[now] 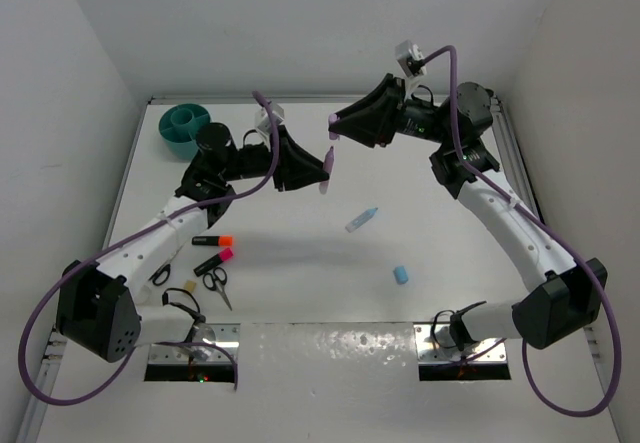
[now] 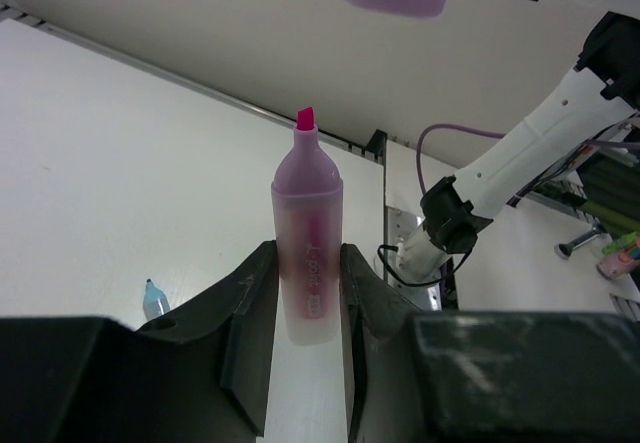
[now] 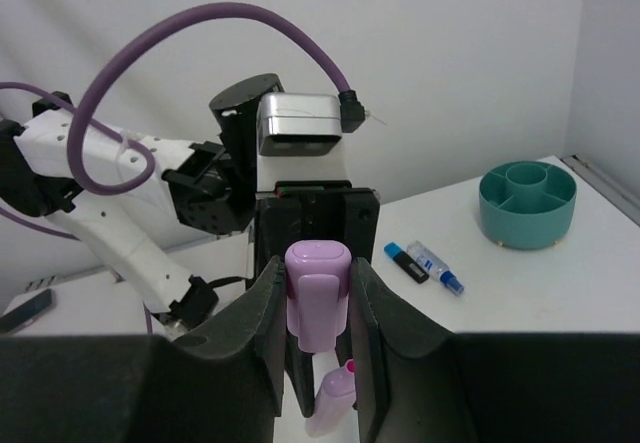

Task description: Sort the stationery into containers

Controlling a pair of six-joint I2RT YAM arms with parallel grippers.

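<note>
My left gripper (image 1: 317, 171) is shut on a purple highlighter (image 2: 307, 223), held upright with its pink chisel tip bare. Above and to the right, my right gripper (image 1: 342, 123) is shut on a purple cap (image 3: 318, 293), which hangs just over the highlighter, apart from it. The teal round organizer (image 1: 180, 138) with compartments stands at the back left. Markers (image 1: 212, 241) in black-orange and black-pink (image 1: 208, 263), scissors (image 1: 217, 283) and a small yellow piece (image 1: 189, 287) lie at the front left.
A light blue pen-like item (image 1: 362, 219) lies at the middle right, a small blue piece (image 1: 400, 275) nearer the front. The back and centre of the white table (image 1: 290, 263) are largely clear.
</note>
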